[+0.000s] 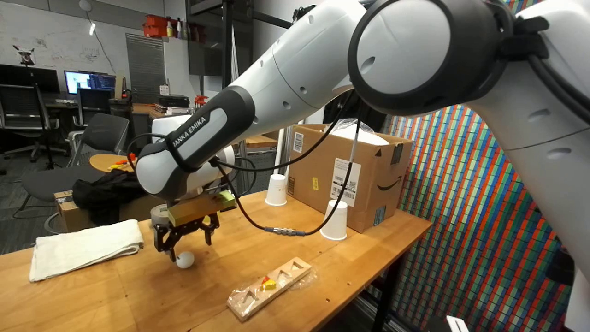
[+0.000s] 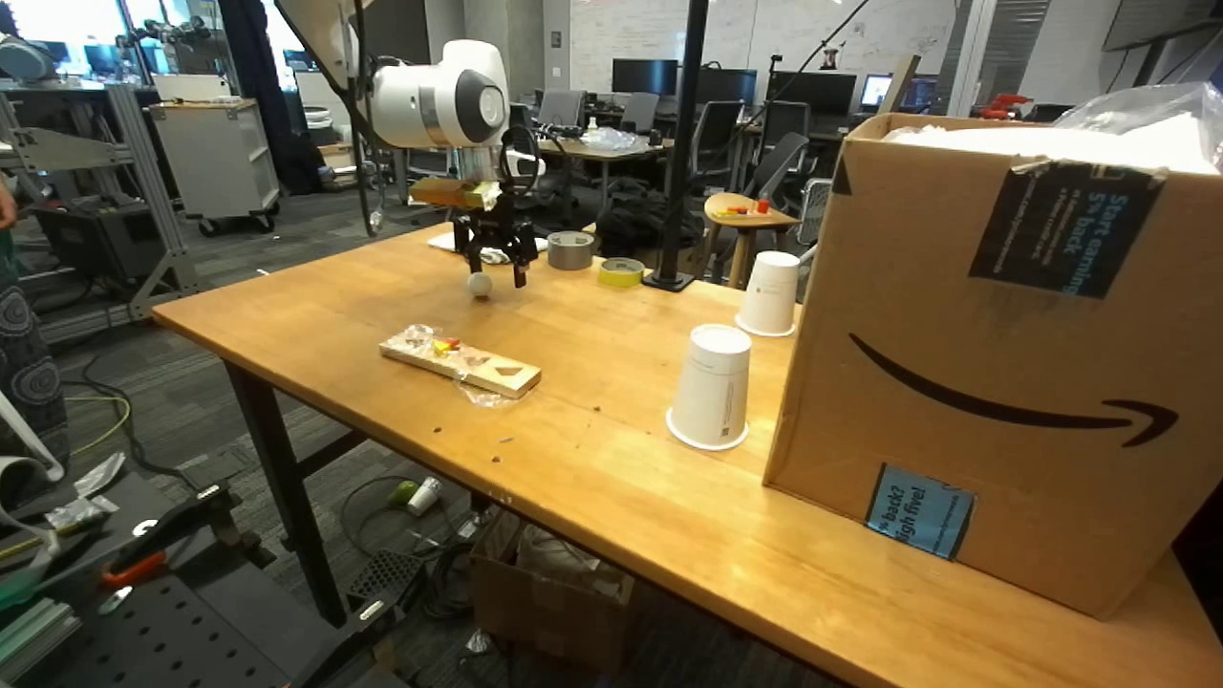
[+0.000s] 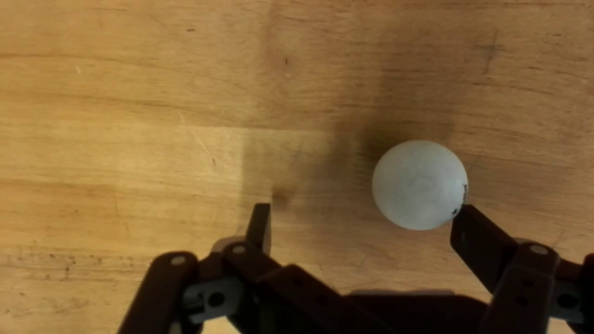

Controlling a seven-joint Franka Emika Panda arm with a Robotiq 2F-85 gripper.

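Observation:
A white ball [image 3: 420,184] rests on the wooden table, close to the right-hand finger [image 3: 481,242] in the wrist view. My gripper is open above the table, its fingers wide apart and nothing held between them. In exterior view 1 the ball [image 1: 185,259] sits just beside the lower tip of the gripper [image 1: 191,249]. Exterior view 2 shows the ball [image 2: 479,285] under one finger of the gripper [image 2: 496,282]. Whether that finger touches the ball I cannot tell.
A wooden block with triangular cutouts [image 1: 290,272] lies partly wrapped in plastic. White cups [image 1: 335,220] stand near a large cardboard box [image 1: 315,166]. A folded white towel [image 1: 85,249] is at the left. Tape rolls [image 2: 569,250] stand behind the gripper. Bare tabletop surrounds the ball.

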